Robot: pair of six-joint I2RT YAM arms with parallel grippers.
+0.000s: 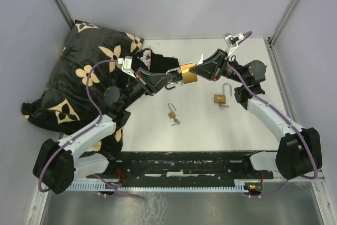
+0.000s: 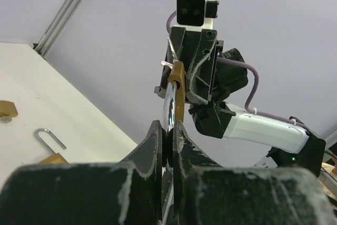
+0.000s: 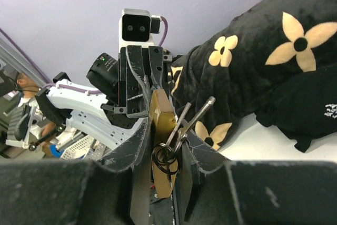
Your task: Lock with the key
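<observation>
A large brass padlock (image 1: 188, 73) hangs in the air between the two arms. My left gripper is shut on its silver shackle (image 2: 169, 104). From the other side my right gripper is shut, with the brass body (image 3: 162, 111) between its fingers. A ring with keys (image 3: 202, 110) shows at the near end of the body in the right wrist view. Whether a key sits inside the keyhole I cannot tell. Where the shackle enters the body is not clear enough to say if it is fully pressed in.
Two other padlocks lie on the white table (image 1: 205, 135): a small one (image 1: 171, 115) and a mid-sized one (image 1: 219, 98), both with shackles raised and keys beside them. A dark flowered cushion (image 1: 68, 88) fills the left side, and black cloth (image 1: 164, 64) lies at the back.
</observation>
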